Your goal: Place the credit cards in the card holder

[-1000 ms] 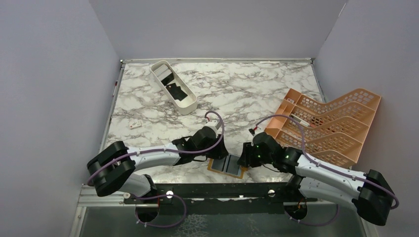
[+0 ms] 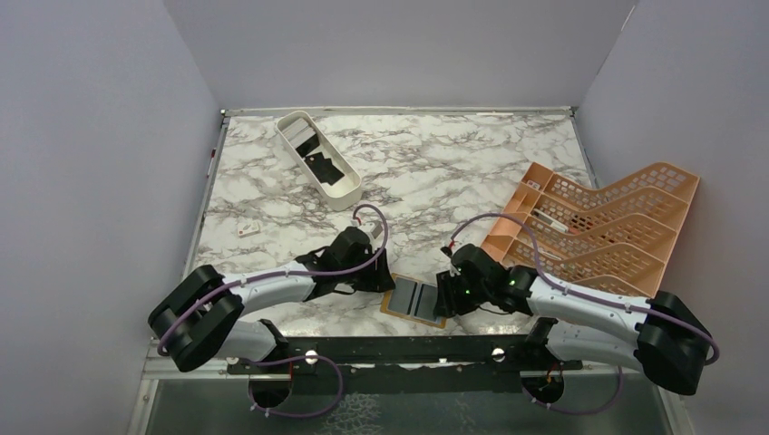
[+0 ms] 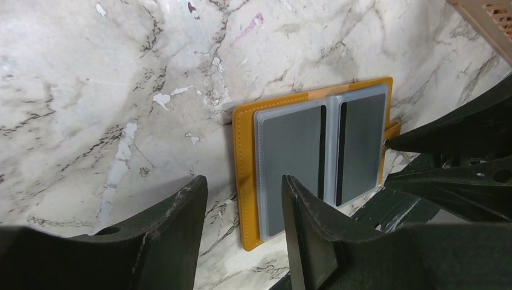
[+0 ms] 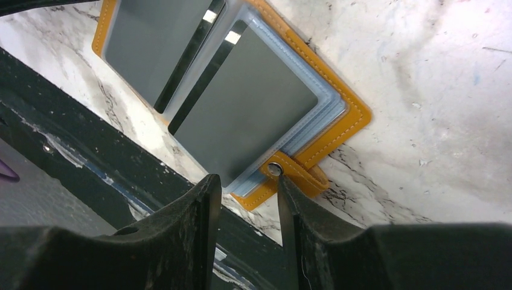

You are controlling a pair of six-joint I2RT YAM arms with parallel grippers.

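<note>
An open tan card holder [image 2: 392,303] with grey cards in clear sleeves [image 3: 290,163] lies flat near the table's front edge. My left gripper is open at the holder's left edge, nothing between its fingers. My right gripper is at the holder's right end, beside the snap strap [image 4: 299,175], its fingers part open; I cannot tell that anything is held. In the left wrist view the right gripper's dark fingers reach in over the holder's right side.
A white tray [image 2: 345,188] with dark items stands at the back left, an orange slotted organizer [image 2: 626,227] at the right. A small white object [image 2: 248,230] lies at the left. The back middle of the table is clear.
Compared with a second ago, my left gripper has moved left, off the holder's middle to its left edge. The right gripper has shifted slightly left and down.
</note>
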